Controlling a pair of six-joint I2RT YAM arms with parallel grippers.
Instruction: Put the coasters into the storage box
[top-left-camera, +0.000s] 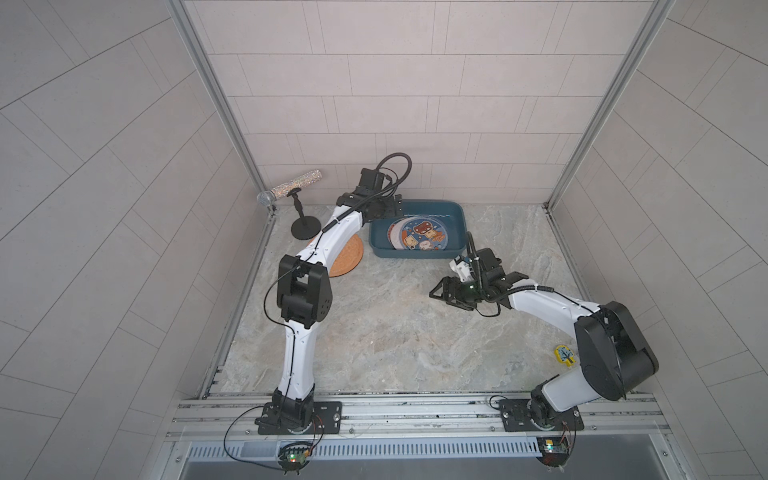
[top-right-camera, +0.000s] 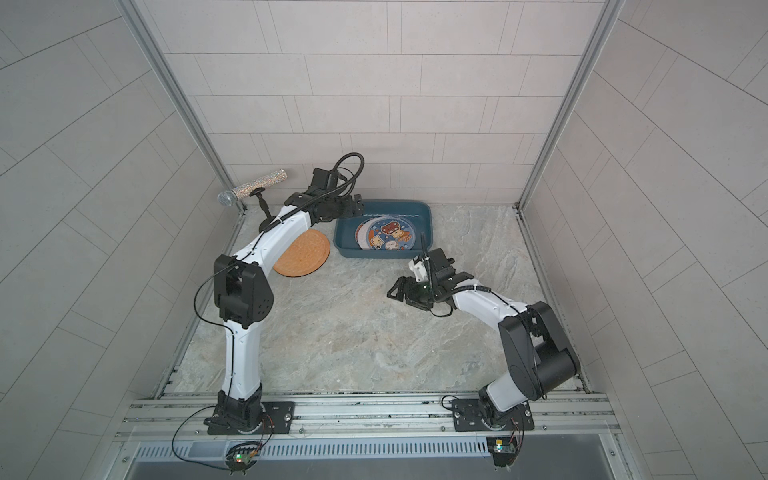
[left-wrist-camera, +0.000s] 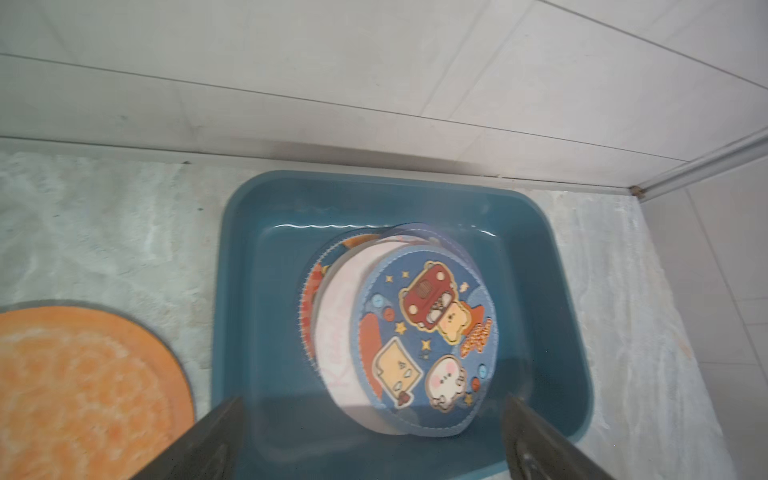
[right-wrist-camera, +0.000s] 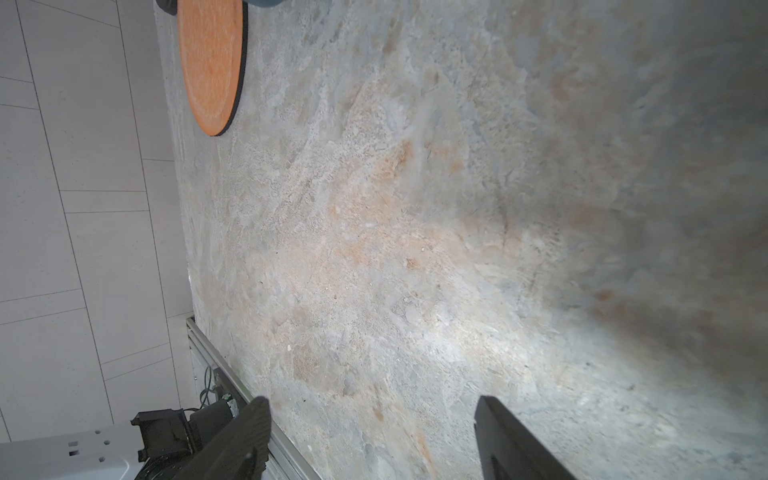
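Observation:
Inside the teal storage box (left-wrist-camera: 560, 320), at the back of the table, several round coasters lie in an overlapping pile. On top is a blue patterned coaster (left-wrist-camera: 432, 344), partly covering a pale one (left-wrist-camera: 348, 344) and others beneath. My left gripper (top-left-camera: 397, 206) hangs over the box's left side, its fingers spread apart and empty; its fingers (left-wrist-camera: 204, 444) stand at the bottom of the left wrist view. In front of the box, over bare table, my right gripper has its fingers apart with nothing between them.
A round orange mat (top-right-camera: 304, 254) lies left of the box. Behind it are a black stand (top-left-camera: 305, 228) and a speckled tube (top-left-camera: 294, 184). A small yellow disc (top-left-camera: 565, 354) lies by the right arm's base. The table's middle is clear.

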